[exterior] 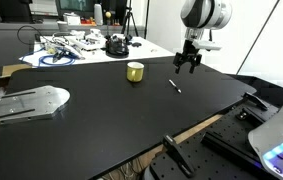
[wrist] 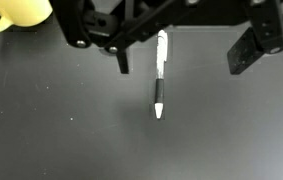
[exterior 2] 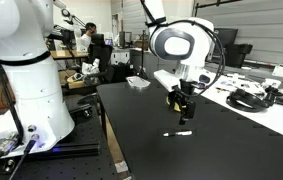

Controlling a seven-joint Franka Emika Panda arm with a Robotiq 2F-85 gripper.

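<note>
A white pen with a black grip (wrist: 159,88) lies flat on the dark table, seen in the wrist view between and beyond my gripper's fingers. My gripper (exterior: 187,70) stands open above the table, with nothing between its fingers. In exterior view 1 the pen (exterior: 175,86) lies a little nearer the camera than the gripper. A yellow mug (exterior: 135,72) stands upright to the left of them; part of it shows at the upper left of the wrist view. In exterior view 2 the arm largely hides the mug.
A silver metal plate (exterior: 29,104) lies at the left of exterior view 1. Cables and equipment (exterior: 71,46) crowd the area behind the table. Around the pen, the dark tabletop (exterior: 101,118) is clear.
</note>
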